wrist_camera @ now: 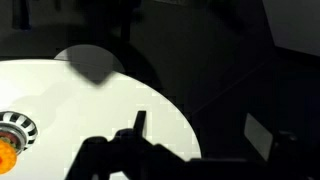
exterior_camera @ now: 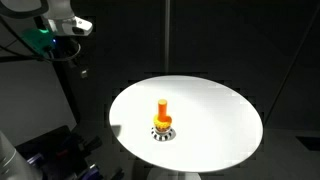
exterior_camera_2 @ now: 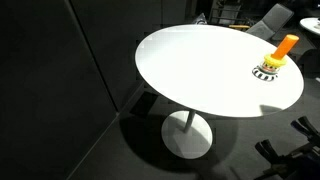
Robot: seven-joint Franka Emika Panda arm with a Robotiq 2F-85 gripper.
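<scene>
An orange upright piece (exterior_camera: 162, 109) stands on a yellow rounded part (exterior_camera: 162, 124), above a black-and-white striped base (exterior_camera: 163, 134). Together they form a small stack on the round white table (exterior_camera: 215, 125). Exterior view 2 has the stack near the table's right edge, its striped base (exterior_camera_2: 267, 70) lowest. My gripper (exterior_camera_2: 284, 138) is at the lower right there, off the table's edge and apart from the stack. In the wrist view the gripper is open and empty; an orange part (wrist_camera: 6, 157) and the striped base (wrist_camera: 18, 126) are cut off at the left.
Most of the white tabletop (exterior_camera_2: 190, 60) is bare. A single pedestal with a round foot (exterior_camera_2: 187, 135) carries it. Dark floor and black curtains surround the table, and some equipment (exterior_camera_2: 270, 22) stands beyond its far side.
</scene>
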